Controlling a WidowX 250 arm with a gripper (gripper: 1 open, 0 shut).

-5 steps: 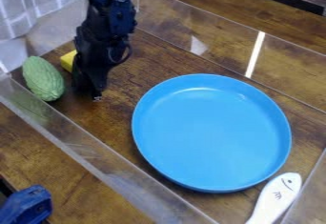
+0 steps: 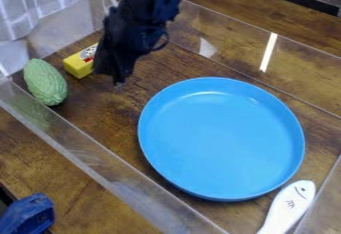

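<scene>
The dark robot gripper hangs near the back left, raised a little over the wooden surface, shut with nothing visible between its blurred fingers. Just left of it a yellow object with a light label lies against the clear wall. A green ridged vegetable-like object rests further left, apart from the gripper.
A large blue plate fills the middle right. A white fish-like utensil lies at the front right, and a blue object at the front left. Clear walls border the area. The back right is free.
The gripper has risen and moved slightly right, away from the surface, uncovering more of the yellow object. The other objects look unmoved.
</scene>
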